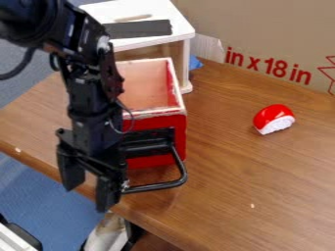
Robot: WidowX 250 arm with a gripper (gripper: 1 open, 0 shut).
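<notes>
My black gripper (92, 175) hangs low at the near left edge of the wooden table, its fingers pointing down beside a red box with a white rim (170, 86). A black handle or frame (167, 182) sticks out at the box's near side, next to my fingers; whether they touch it is unclear. The two fingers stand apart, and I see nothing clearly between them. A red and white rounded object (272, 120) lies on the right of the table.
The wooden table (249, 186) is clear in the middle right. Behind stand a white shelf (183, 29) and a cardboard panel (268, 29). Blue floor shows beyond the near left edge.
</notes>
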